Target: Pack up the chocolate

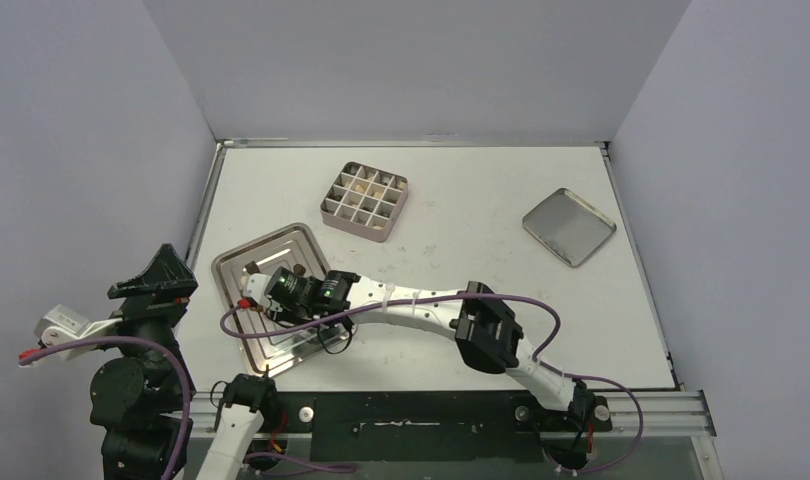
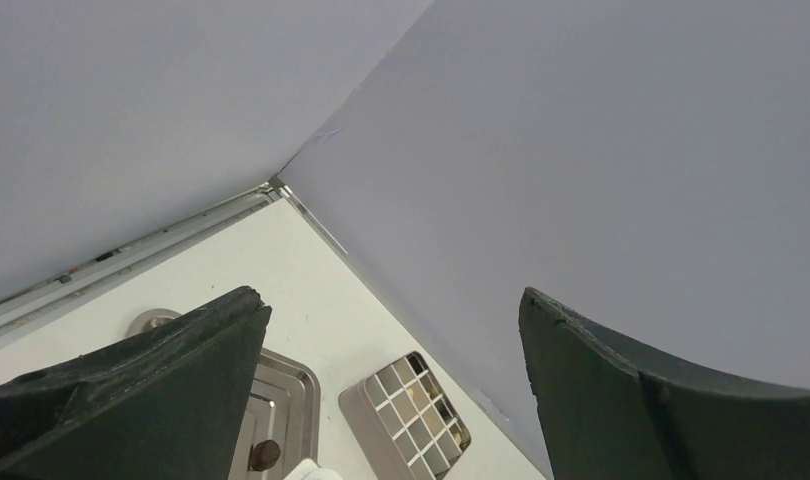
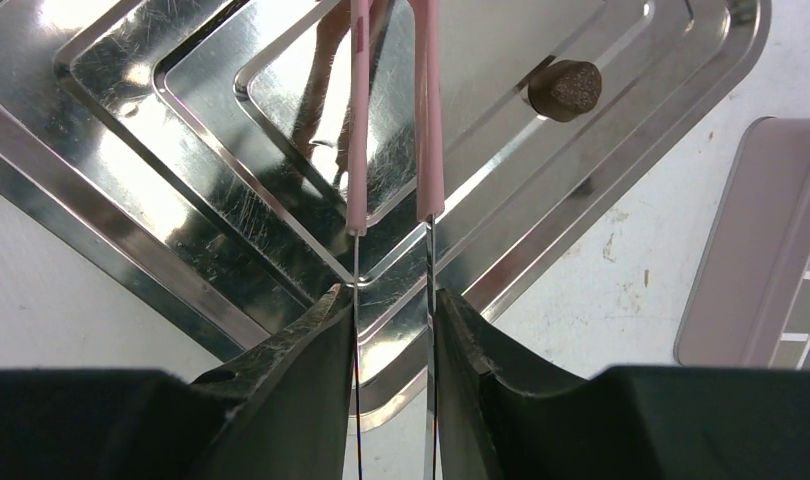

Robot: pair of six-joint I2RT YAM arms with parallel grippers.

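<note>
A steel tray at left holds a few dark chocolates; one chocolate lies right of pink-tipped tongs, which reach over the tray in the right wrist view. My right gripper is shut on the tongs' metal shanks. Another chocolate shows in the left wrist view. A pinkish divided box stands behind the tray, with pale pieces in some compartments. My left gripper is open and empty, raised off the table's left edge.
A small metal tray lies at the right of the table. The middle and front right of the table are clear. Walls enclose the back and sides. My right arm stretches across the front middle.
</note>
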